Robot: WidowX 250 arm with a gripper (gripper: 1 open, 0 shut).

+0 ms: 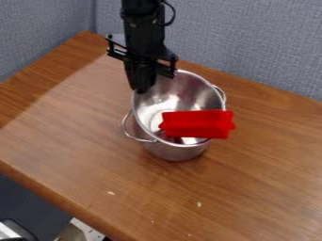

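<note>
A shiny steel pot (182, 94) with two wire handles stands on the wooden table, with a red object (197, 123) lying across its front part. My black gripper (153, 73) is over the pot's back-left rim, its fingertips down at the rim. Whether the fingers are shut on the rim is hidden by the dark shape of the gripper.
The wooden table (70, 132) is clear to the left and right of the pot. A grey padded wall (251, 42) runs along the back, and the table's front-left edge drops to a dark floor.
</note>
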